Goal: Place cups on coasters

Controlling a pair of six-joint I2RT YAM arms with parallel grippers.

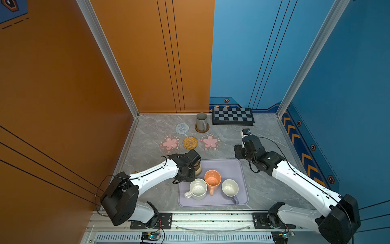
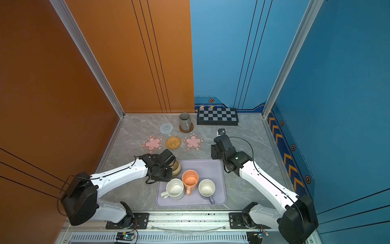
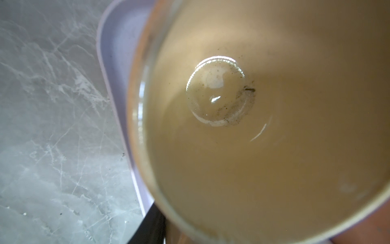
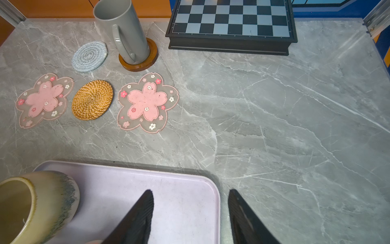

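Note:
A tan cup (image 2: pixel 176 168) is at the back left corner of the lilac tray (image 1: pixel 231 163), beside my left gripper. Its inside fills much of the left wrist view, and in the right wrist view the cup (image 4: pixel 52 203) looks tipped with its mouth to the left. One dark finger (image 3: pixel 151 227) shows under its rim; the grip itself is hidden. My right gripper is open and empty, above the tray's right edge. In the tray also stand a white cup (image 1: pixel 198 188), an orange cup (image 1: pixel 212 177) and a cream cup (image 1: pixel 230 187). A grey mug (image 4: pixel 130 36) sits on a brown coaster (image 4: pixel 151 61).
Bare coasters lie behind the tray: a pale blue one (image 4: pixel 90 56), a woven one (image 4: pixel 92 100), and two pink flower ones, left (image 4: pixel 44 99) and right (image 4: pixel 147 102). A chessboard (image 4: pixel 231 42) lies at the back. Clear table extends to the right.

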